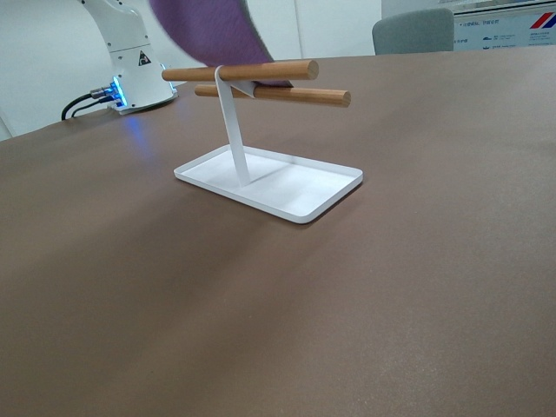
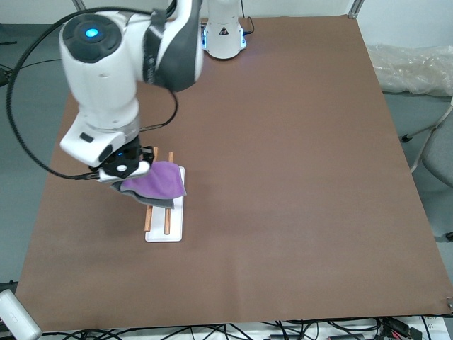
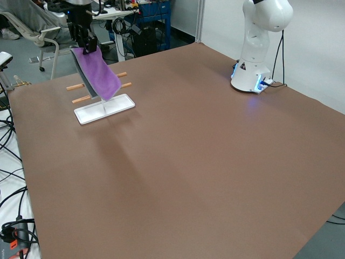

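A purple cloth (image 3: 99, 73) with a grey side hangs from the black gripper (image 3: 88, 47), which is shut on it. The cloth's lower end reaches the rack's wooden bars (image 1: 287, 95), which stand on a white tray base (image 3: 116, 105). In the left view the robot's white wrist (image 2: 99, 134) is above the rack and the cloth (image 2: 159, 180) spreads across the bars. In the top view only the lower part of the cloth (image 1: 208, 26) shows, beside and behind the upper bar.
The brown table (image 3: 205, 162) is clear around the rack. The robot's own white arm (image 3: 256, 48) stands at the table's edge. Cables (image 3: 13, 189) run along one side.
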